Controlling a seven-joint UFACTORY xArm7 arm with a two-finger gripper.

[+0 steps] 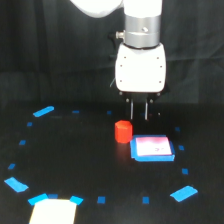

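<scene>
My gripper (139, 108) hangs in the upper middle with two thin dark fingers pointing down and apart, nothing visible between them. Just below it and slightly left, a small red cup-like block (123, 131) stands on the black table. To its right is a blue tray (153, 157) with a pink and white rectangular piece (152, 145) inside it, below the gripper.
A pale square object (52, 212) lies at the lower left edge. Strips and small squares of blue tape mark the table. The left side and front of the table (110, 190) are otherwise clear.
</scene>
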